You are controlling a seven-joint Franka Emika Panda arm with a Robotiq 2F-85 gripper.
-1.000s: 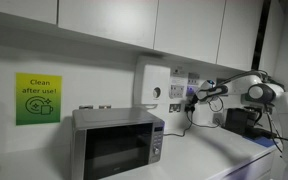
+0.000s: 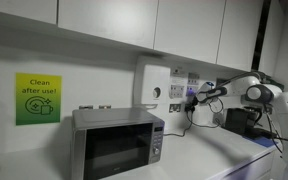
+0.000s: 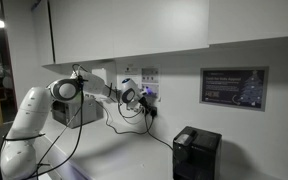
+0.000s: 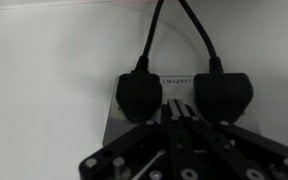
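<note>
Two black plugs sit side by side in a wall socket, the left plug (image 4: 139, 94) and the right plug (image 4: 222, 97) in the wrist view, each with a cord rising from its top. Between and just below them my gripper is shut, its fingertips close together with nothing visible between them. Whether the fingertips touch the socket plate (image 4: 116, 128) cannot be told. From outside, the gripper (image 3: 142, 101) is at the wall by the sockets, with the arm (image 3: 99, 82) stretched out to it above the counter. The plate's lower part is hidden behind the gripper.
A microwave (image 2: 116, 140) stands on the white counter (image 2: 199, 150), and a white dispenser (image 2: 152, 82) hangs on the wall. A black machine (image 3: 195, 152) is right of the arm, with cables along the wall. Cupboards (image 3: 134, 35) overhang; mid-counter is clear.
</note>
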